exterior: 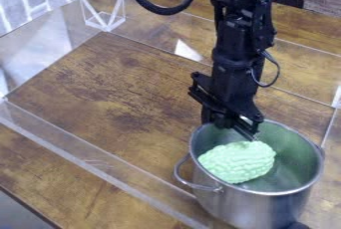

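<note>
The black robot arm reaches down from the top, its gripper (229,118) hanging over the back left rim of a steel pot (253,205) at the bottom right. A pale green, bumpy, soft-looking object (237,163) lies inside the pot, below and in front of the gripper. The fingertips are dark and partly overlapping, so whether they are open or shut is unclear.
A wooden board (100,104) fills the left and middle, clear of objects, bordered by transparent plastic walls. A clear plastic bracket (104,16) stands at the back left, beside a grey wall with a white brick pattern.
</note>
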